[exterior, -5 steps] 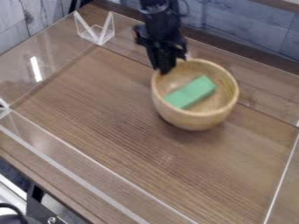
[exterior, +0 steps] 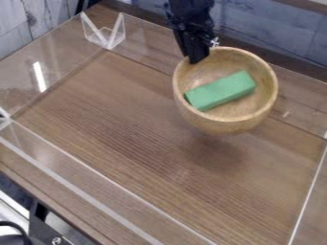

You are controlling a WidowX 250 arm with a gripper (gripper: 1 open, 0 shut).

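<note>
A round wooden bowl [exterior: 224, 122] holding a green rectangular block [exterior: 219, 91] is at the upper right of the camera view. The black gripper [exterior: 197, 43] is at the bowl's upper left rim, apparently holding it, though its fingertips are blurred and partly hidden, so whether it is open or shut is unclear.
The wooden table [exterior: 128, 163] is bare across the middle and front. A small clear plastic V-shaped piece sits at the back left. Cables and dark items edge the left side.
The gripper and bowl moved slightly right and up. The green block stays inside the bowl, shifted slightly.
</note>
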